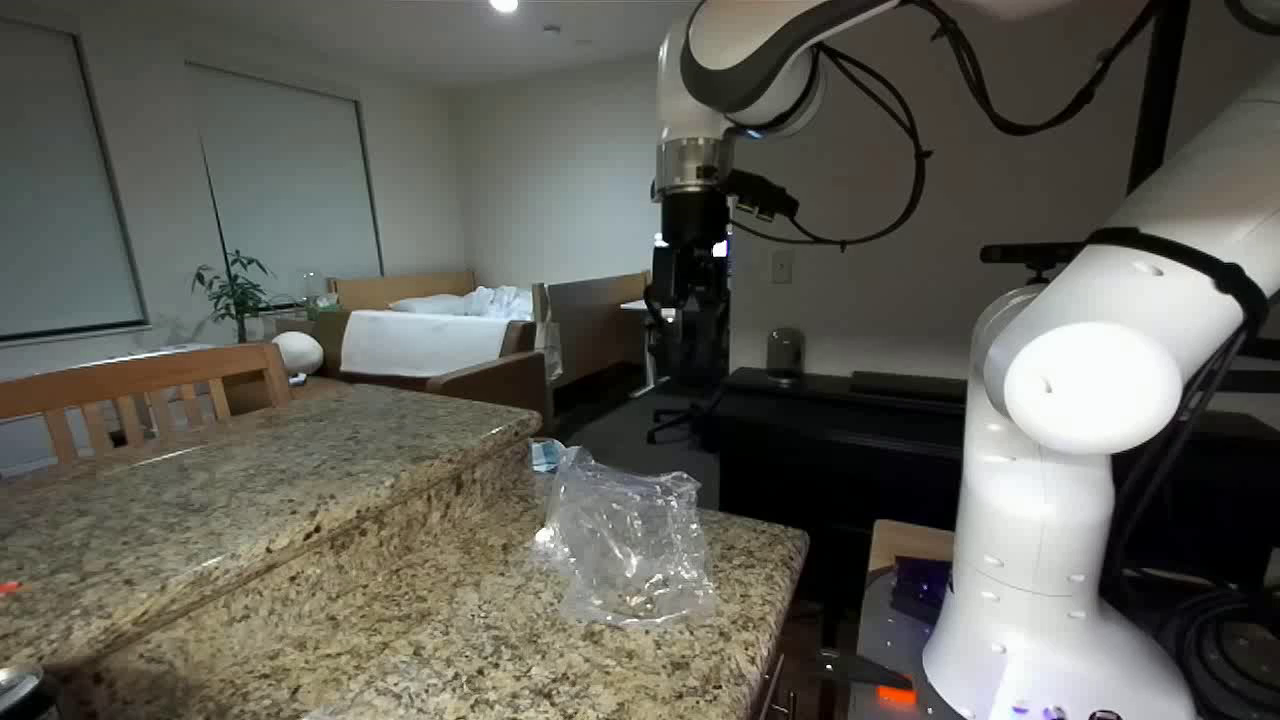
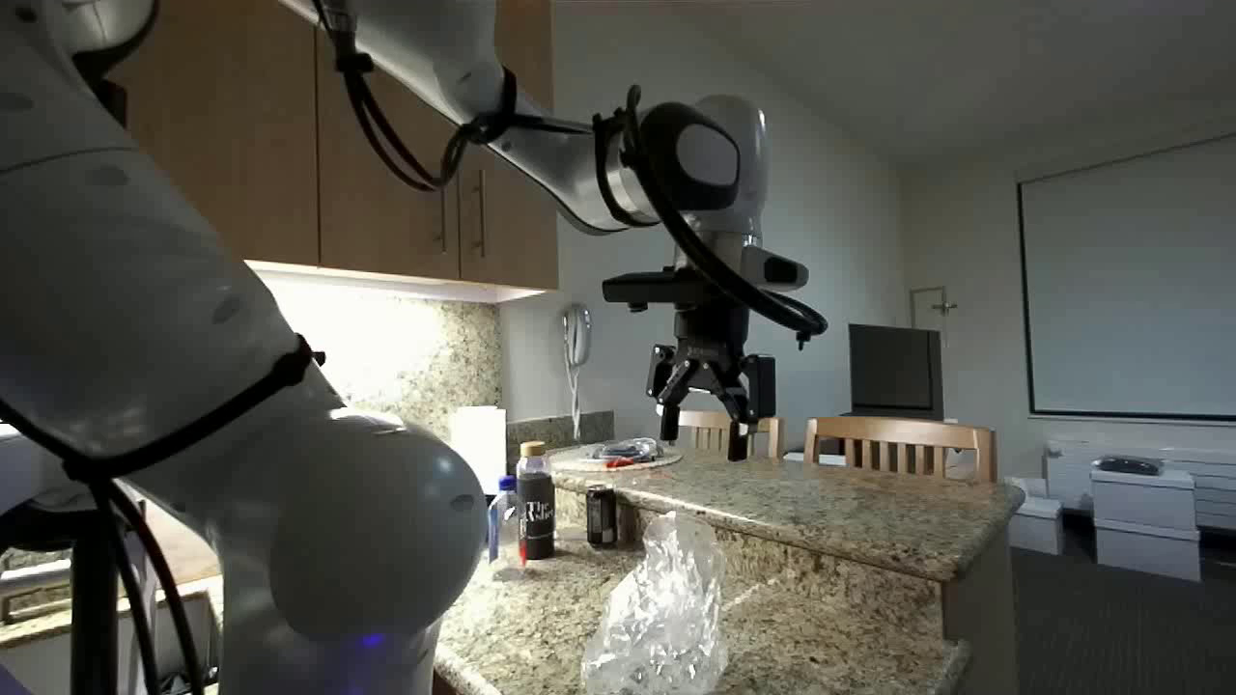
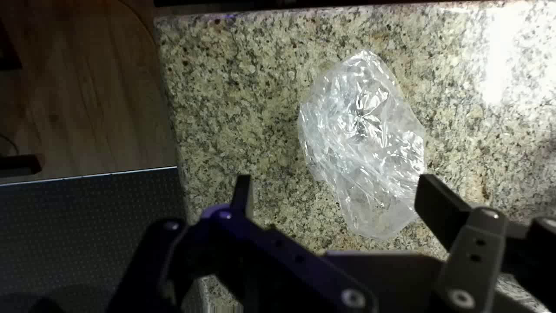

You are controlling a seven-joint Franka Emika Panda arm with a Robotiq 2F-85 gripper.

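Observation:
A crumpled clear plastic bag (image 1: 632,540) stands puffed up on the granite counter (image 1: 456,600), close to its right end. Seen from above in the wrist view, the bag (image 3: 365,141) lies beyond the fingertips and between them, rather toward the right one. My gripper (image 2: 703,446) hangs pointing down, well above the counter, its fingers wide open and empty. In the wrist view the two fingers of the gripper are spread far apart, and neither touches the bag. The bag appears to contain nothing.
A raised granite ledge (image 2: 800,498) runs behind the lower counter. On the counter stand a dark bottle (image 2: 535,510), a blue-capped bottle (image 2: 506,527) and a black can (image 2: 602,516). A round mat (image 2: 614,456) with cables rests on the ledge. Bare counter surrounds the bag.

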